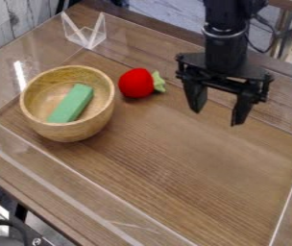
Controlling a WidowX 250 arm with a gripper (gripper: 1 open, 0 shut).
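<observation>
My gripper [213,96] hangs at the upper right over the wooden table, a dark wrist with two fingers spread downward; it is open. A wooden bowl [100,115] at the left holds a green block [69,104]. A red round object with a small green part [135,83], perhaps a tomato or strawberry toy, lies between the bowl and my gripper.
A clear wire or plastic holder [85,31] stands at the upper left. The front and right of the table [187,183] are bare. Dark cables show at the lower left corner.
</observation>
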